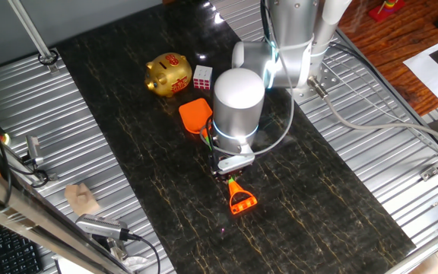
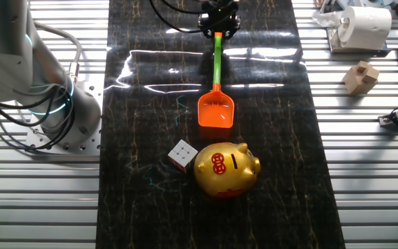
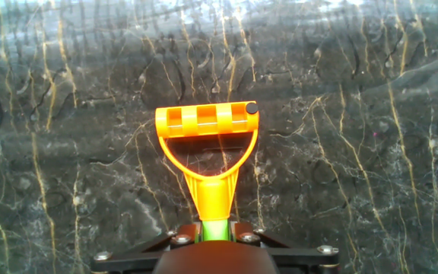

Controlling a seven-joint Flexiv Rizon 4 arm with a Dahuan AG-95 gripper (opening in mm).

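A toy shovel with an orange scoop (image 2: 216,111), a green shaft (image 2: 218,69) and an orange D-shaped handle (image 1: 242,203) extends along the dark tabletop. My gripper is shut on the green shaft just below the handle, a finger on each side in the wrist view. The handle's grip bar lies ahead of the fingers there, while the scoop is out of that view. In exterior view 1, the arm covers part of the shaft; whether the shovel touches the table is hard to tell.
Beyond the scoop sit a golden piggy bank (image 1: 169,74) and a small puzzle cube (image 1: 202,77), close together. The dark tabletop (image 1: 303,221) is clear around the handle. A wooden block (image 2: 361,78) stands off on the slatted metal surface.
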